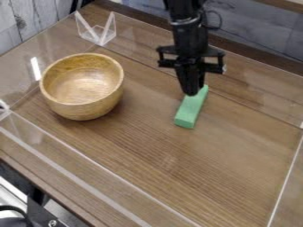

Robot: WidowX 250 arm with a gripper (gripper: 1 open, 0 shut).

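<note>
A black robot arm reaches down from the top centre to my gripper [190, 82], which is shut, with nothing visible between its fingers. It hangs over the upper end of a flat green bar [192, 108] lying on the wooden table; whether it touches the bar I cannot tell. A large yellow bowl [81, 92] sits to the left, apart from the gripper.
The wooden table [178, 177] is clear across the front and right. A small clear plastic V-shaped stand [95, 28] stands at the back left. Dark cables or parts lie at the bottom left corner.
</note>
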